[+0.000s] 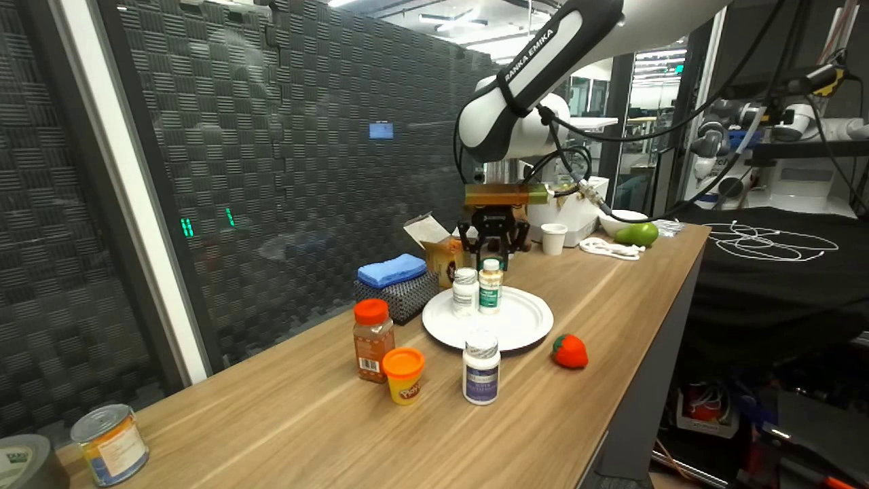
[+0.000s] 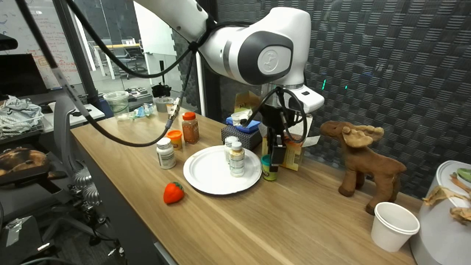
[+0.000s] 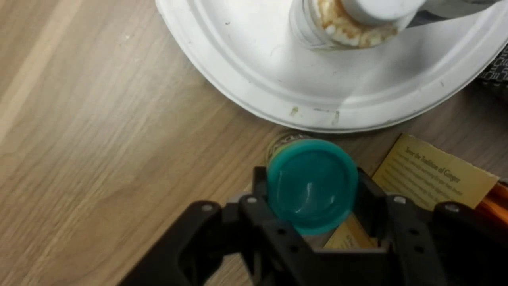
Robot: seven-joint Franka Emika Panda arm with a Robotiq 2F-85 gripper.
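In the wrist view a small tub with a teal lid [image 3: 312, 186] sits between my gripper's fingers, one on each side of it. My gripper [image 2: 274, 165] points straight down and is shut on this tub, which in exterior view 2 appears to stand on the table, just beside the white plate [image 2: 207, 180]. In exterior view 1 the gripper [image 1: 493, 252] is behind the plate, and the bottles mostly hide the tub. On the plate, close together, two bottles stand upright: one with a green label [image 1: 490, 289] and a white one [image 1: 465, 295].
Right against the tub's side lies an opened yellow box [image 2: 292, 154]. In front of the plate are a purple-labelled bottle [image 1: 481, 376], an orange-lidded tub [image 1: 403, 376], a spice jar [image 1: 373, 342] and a toy strawberry [image 1: 570, 351]. A plush moose [image 2: 364, 159] stands further along.
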